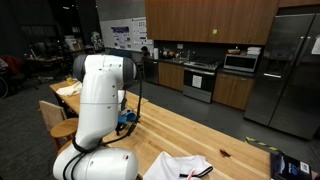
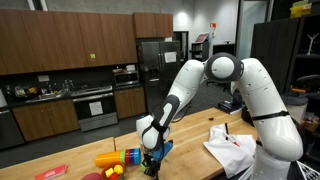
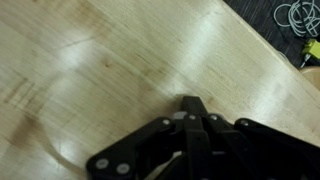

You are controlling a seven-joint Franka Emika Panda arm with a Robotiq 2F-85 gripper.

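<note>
My gripper is shut in the wrist view, with nothing visible between its fingers. It hangs low over the bare wooden tabletop [image 3: 95, 75]; whether it touches the wood I cannot tell. In exterior view 2 the gripper [image 2: 153, 166] is near the front of the table, to the right of several coloured toys. Among those are a long cylinder with yellow, green and blue parts [image 2: 122, 157] and a red round thing [image 2: 95, 176]. From exterior view 1, the arm mostly hides this spot.
A white cloth [image 1: 178, 166] lies crumpled on the table, with a pinkish object [image 1: 197, 172] at its edge. A small dark reddish thing [image 1: 224, 153] rests beyond it. Past the table edge, the wrist view shows a pale coiled cable [image 3: 298, 17]. Mid-table is mostly clear.
</note>
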